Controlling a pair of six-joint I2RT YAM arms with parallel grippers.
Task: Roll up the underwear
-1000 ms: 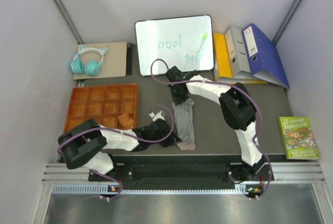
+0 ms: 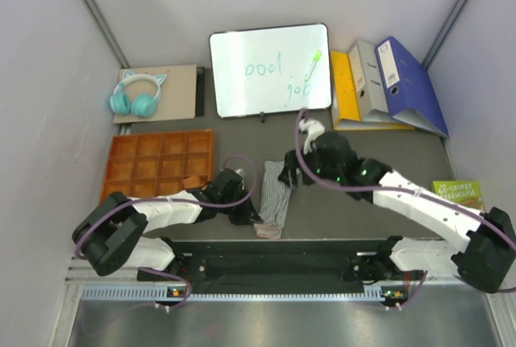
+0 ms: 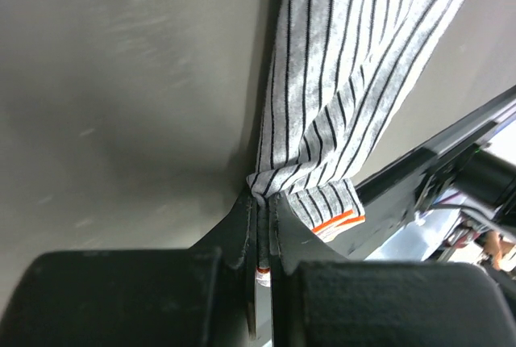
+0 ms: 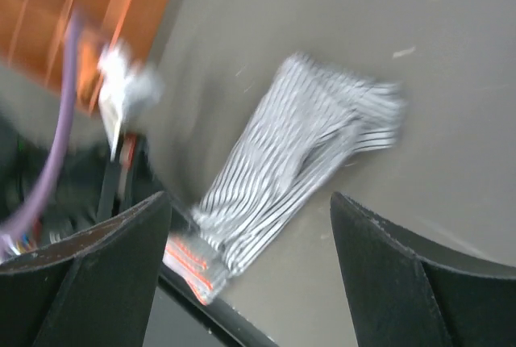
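Note:
Striped grey underwear point(image 2: 276, 194) lies as a long folded strip on the dark table, its orange-lined end point(image 3: 343, 222) by the front edge. My left gripper is shut on the cloth near that end, pinching a gathered fold. The far end of the strip point(image 4: 371, 113) looks bunched and uneven in the right wrist view. My right gripper point(image 2: 294, 176) is open with nothing between its fingers. It hovers over the right side of the strip in the top view, apart from the cloth in the right wrist view.
A brown compartment box point(image 2: 157, 161) stands at the left, with a small brown piece point(image 2: 193, 181) in its near corner. Behind are a whiteboard point(image 2: 270, 68), headphones point(image 2: 139, 93) and binders point(image 2: 407, 81). A green book point(image 2: 459, 194) lies at the right. Table space right of the cloth is free.
My right gripper has left the cloth's far end, opened, and come nearer the front. My left gripper has shifted left, drawing the near end of the underwear along.

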